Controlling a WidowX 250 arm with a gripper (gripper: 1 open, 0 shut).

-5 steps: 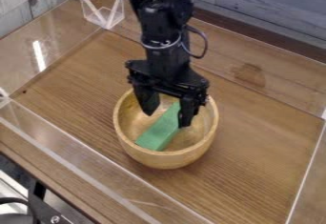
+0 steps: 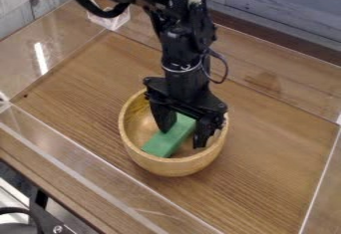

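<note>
A light wooden bowl stands on the wooden table, with a green block lying inside it. My black gripper reaches down into the bowl over the green block, its two fingers apart, one near the block's upper end and the other toward the bowl's right side. The fingers partly hide the block, and I cannot tell whether they touch it.
Bare table surrounds the bowl on the left and right. A pale wall runs along the back. A small clear object is at the back left, and a dark cable lies at the lower left corner.
My gripper has moved down and toward the front, deeper into the bowl over the green block.
</note>
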